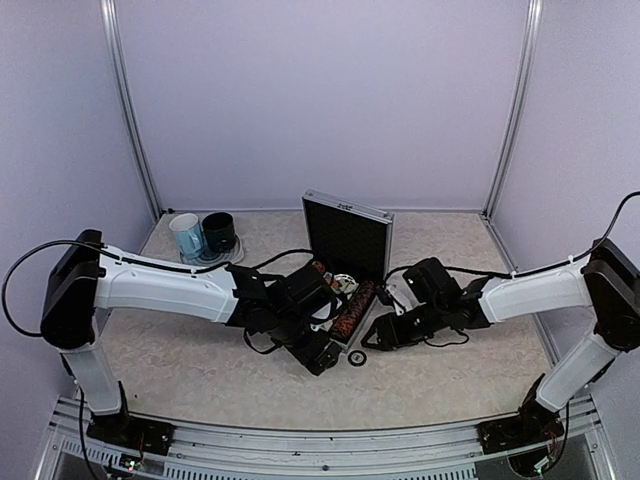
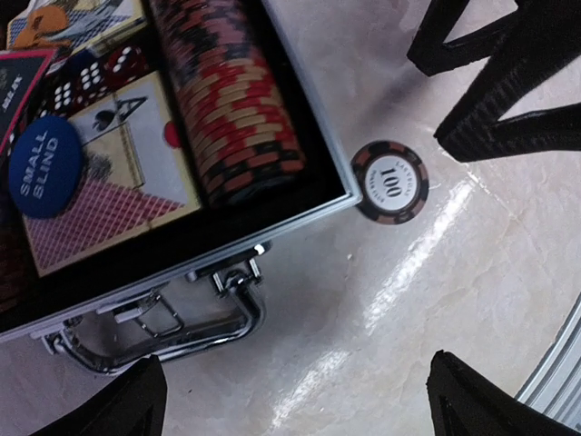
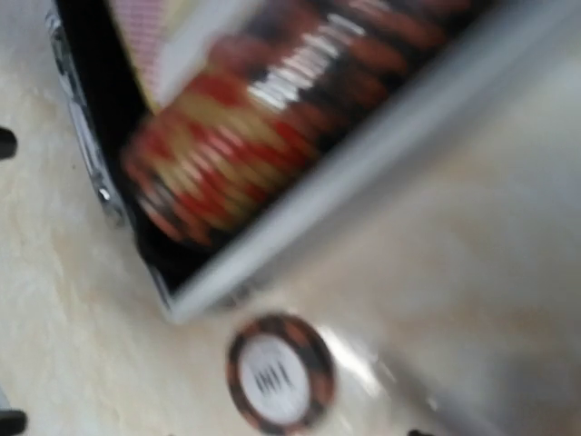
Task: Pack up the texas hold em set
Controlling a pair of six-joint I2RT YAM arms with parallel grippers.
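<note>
A black-and-orange chip marked 100 (image 2: 392,182) lies flat on the table just outside the front right corner of the open silver case (image 1: 347,240). My left gripper (image 1: 325,364) hangs in front of the case, fingers open; its two fingers (image 2: 490,404) stand wide apart with nothing between them. To the right of the chip is my right gripper (image 1: 372,338). Its fingers (image 2: 517,127) show in the left wrist view, apart and empty, close to the chip. The right wrist view is blurred; the chip (image 3: 280,374) appears low in it.
Inside the case are a row of chips (image 2: 227,100), a blue small blind button (image 2: 45,166), playing cards (image 2: 136,150) and red dice (image 2: 123,65). A blue mug (image 1: 186,236) and a black mug (image 1: 219,232) stand back left. Front table areas are clear.
</note>
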